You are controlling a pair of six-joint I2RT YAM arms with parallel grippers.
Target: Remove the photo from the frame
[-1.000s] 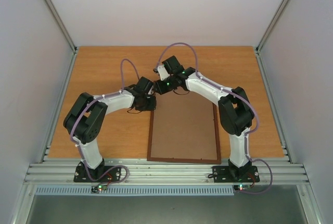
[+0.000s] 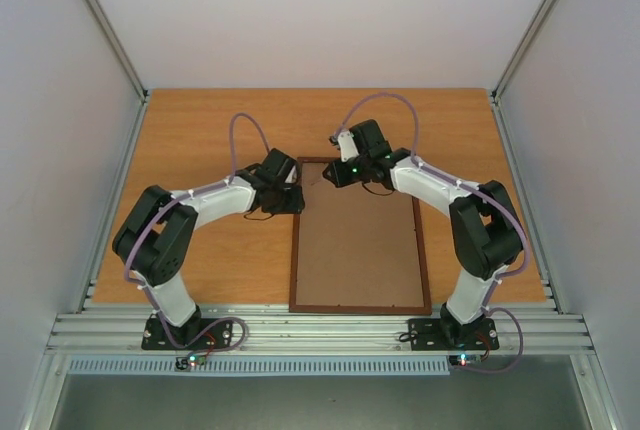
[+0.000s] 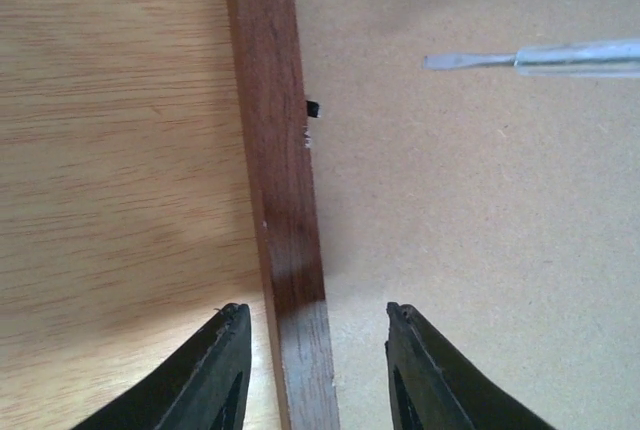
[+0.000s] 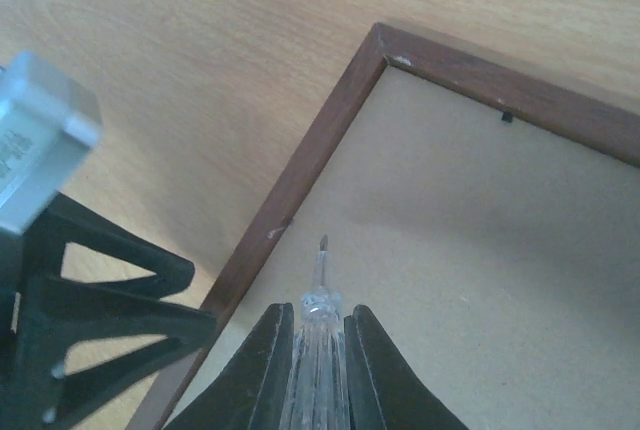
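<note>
The picture frame [image 2: 423, 272] lies back-up on the wood table, a brown backing board [image 2: 355, 250] inside its dark rim. My left gripper stands open over the left rim [image 3: 270, 130], fingertips either side of it, with a small black tab [image 3: 313, 109] at the inner edge above. My right gripper is shut on a clear-handled screwdriver [image 4: 322, 370], its tip over the board near the upper-left corner. In the left wrist view the screwdriver's blade [image 3: 465, 61] shows right of the rim. The photo is not visible.
Bare wood table [image 2: 190, 125] surrounds the frame on the left, back and right. Another small tab [image 4: 507, 117] is on the back rim. The left gripper's body [image 4: 30, 280] sits close beside the screwdriver. Walls enclose the table.
My right arm has moved rightward with the screwdriver, away from the left rim. The frame has shifted slightly right. My left arm has moved a little.
</note>
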